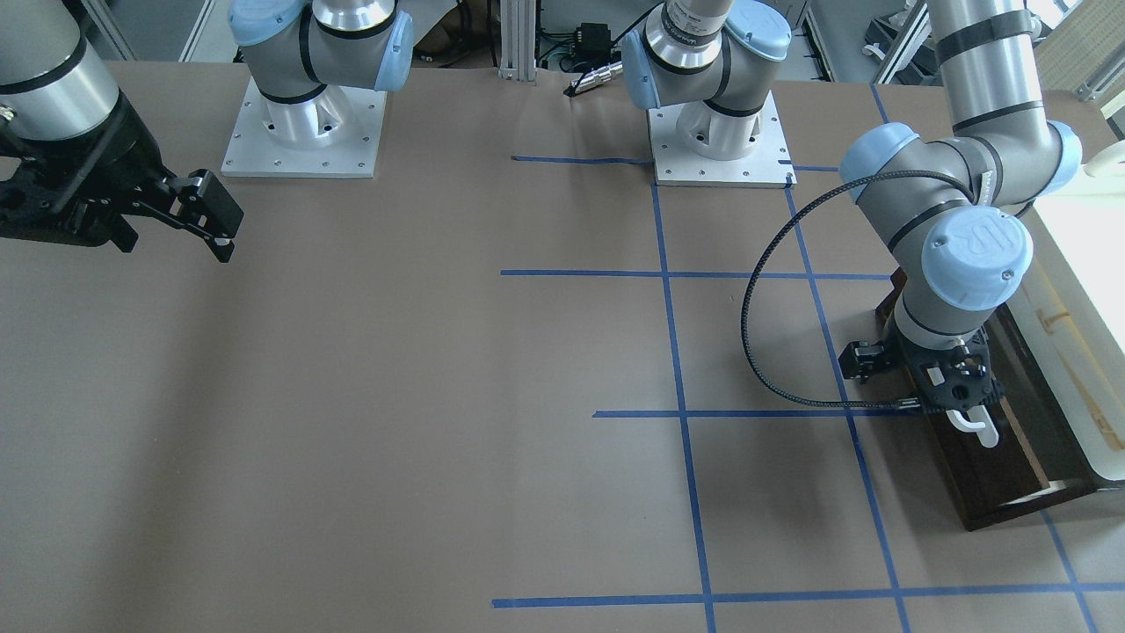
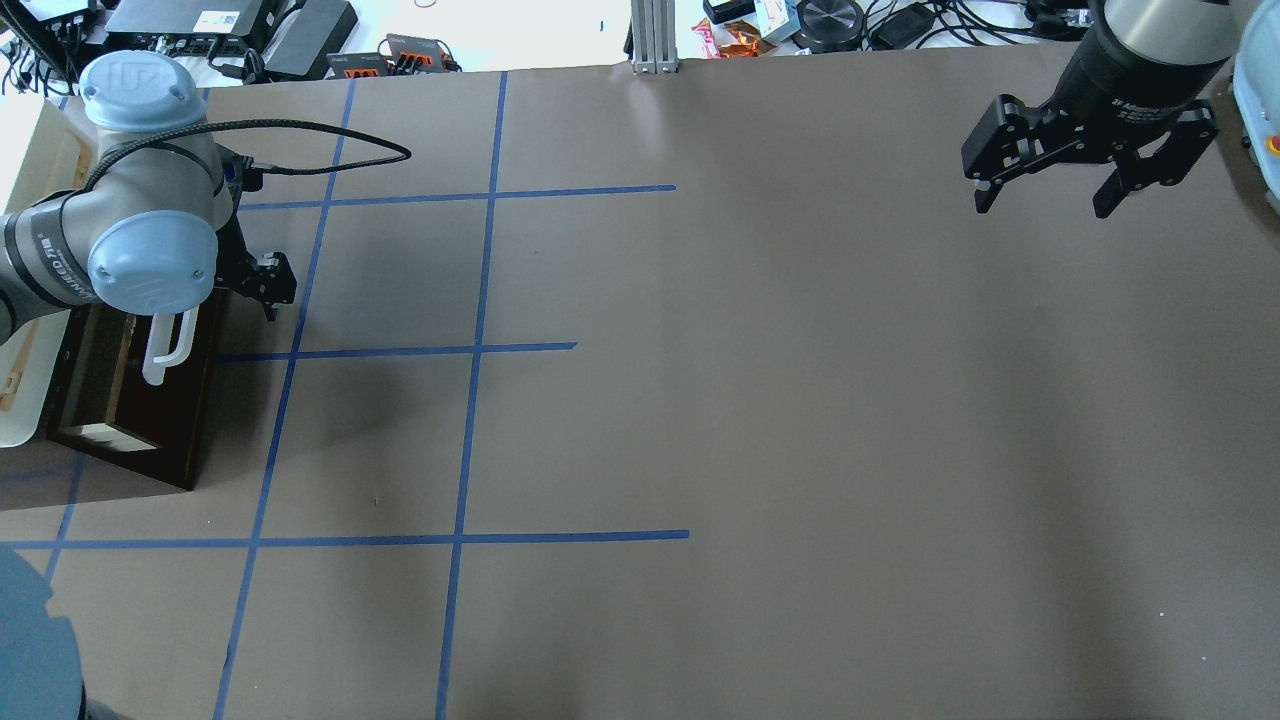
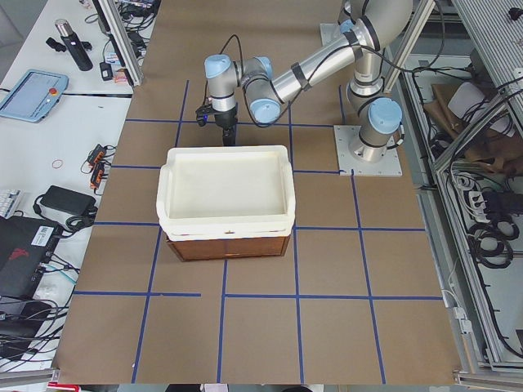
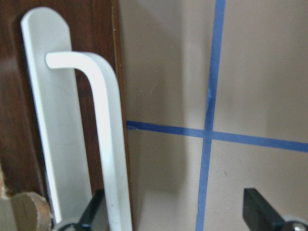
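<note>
A dark wooden drawer box [image 1: 960,480] with a pale lid-like tray [image 3: 225,189] on top carries a white bar handle [image 4: 112,144] on its face. My gripper hovers right at that handle, fingers wide apart: the left fingertip is by the handle's bar, the right one over bare table. In the front view the gripper's black body [image 1: 928,369] partly hides the handle; in the top view the handle [image 2: 168,354] shows just below it.
Blue tape lines grid the table [image 1: 443,401], whose middle is clear. Another arm's black gripper [image 2: 1086,156] stands at the far side. Further arm bases [image 1: 728,158] sit along the back edge.
</note>
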